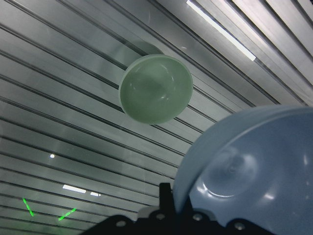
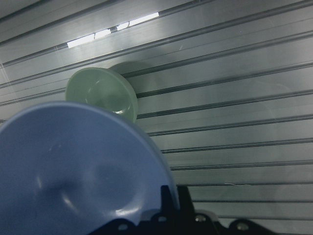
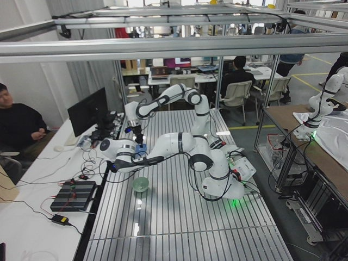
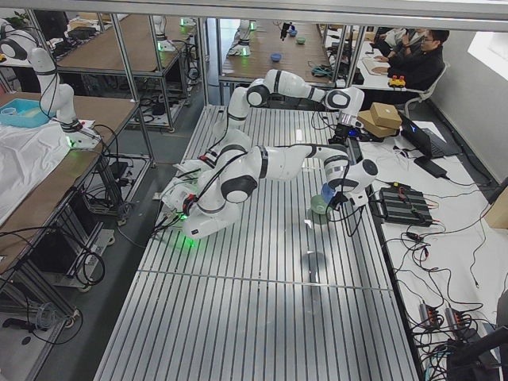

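A pale green bowl (image 3: 140,184) (image 4: 319,204) (image 1: 155,88) (image 2: 101,90) stands on the slatted metal table (image 3: 179,228) (image 4: 254,325). In the left wrist view, a blue bowl (image 1: 249,181) fills the lower right, its rim between the fingers of my left gripper, which is shut on it. In the right wrist view, another blue bowl (image 2: 78,166) hangs at the lower left, my right gripper shut on its rim. Both bowls are held above the table near the green bowl; in the camera views the arms largely hide them.
A white side table (image 3: 49,234) with a monitor (image 3: 87,111), cables and black boxes runs along one side. A brown table (image 3: 326,147) with another arm is on the other side. The near part of the slatted table is clear.
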